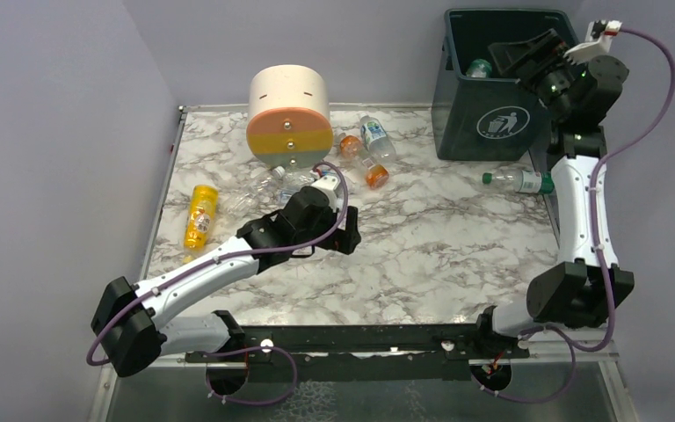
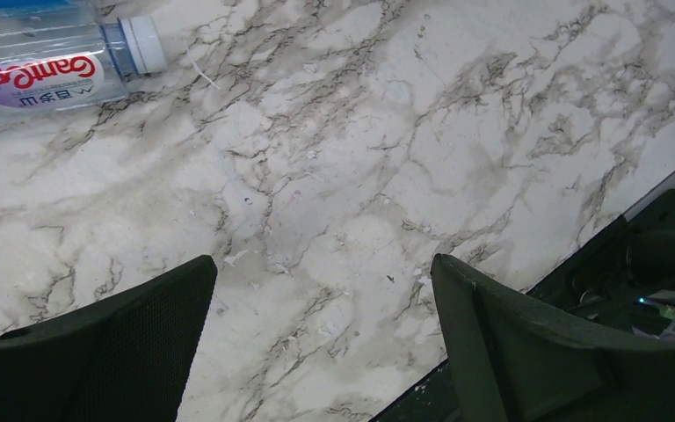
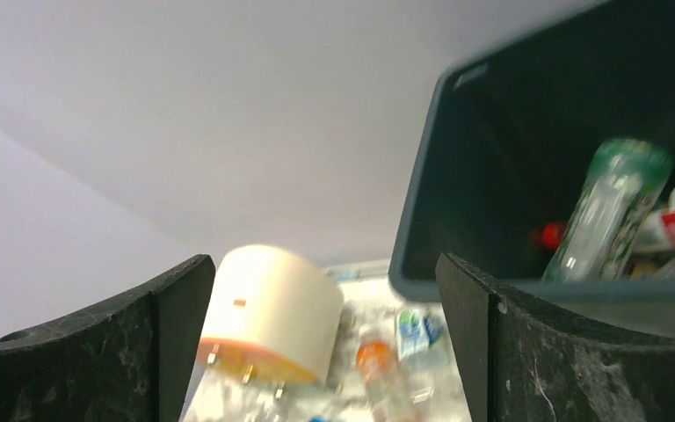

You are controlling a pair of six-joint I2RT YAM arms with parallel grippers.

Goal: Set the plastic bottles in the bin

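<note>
My right gripper (image 1: 527, 57) hangs open and empty over the rim of the dark green bin (image 1: 492, 114); in the right wrist view a green-labelled bottle (image 3: 611, 202) lies inside with other bottles. My left gripper (image 1: 338, 230) is open low over the table; its view shows a clear bottle (image 2: 53, 75) at upper left, outside the fingers. On the table are a yellow bottle (image 1: 200, 215), a crumpled clear bottle (image 1: 255, 189), orange-labelled (image 1: 373, 171) and blue-labelled (image 1: 378, 136) bottles, and a green-capped bottle (image 1: 518, 182) below the bin.
A cream round-fronted box (image 1: 287, 97) stands at the back. The front middle of the marble table (image 1: 422, 255) is clear. Grey walls surround the table's back and sides.
</note>
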